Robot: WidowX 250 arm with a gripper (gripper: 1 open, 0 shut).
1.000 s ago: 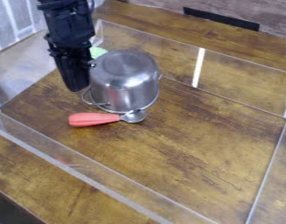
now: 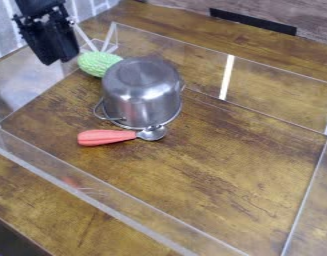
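My black gripper (image 2: 52,40) is at the upper left, raised above the tray floor, left of the green bumpy object and the pot; its fingers are dark and hard to make out. An upside-down steel pot (image 2: 143,92) with wire handles stands left of centre. Behind it lies a light green textured object (image 2: 96,63). In front of the pot lies a spoon-like utensil with a red handle (image 2: 107,137) and a metal head.
A clear-walled enclosure (image 2: 139,215) surrounds the objects on the wooden surface (image 2: 233,170). The right and front parts of its floor are clear.
My gripper has moved up and to the left, away from the pot, uncovering more of the green object. The pot and utensil look unchanged.
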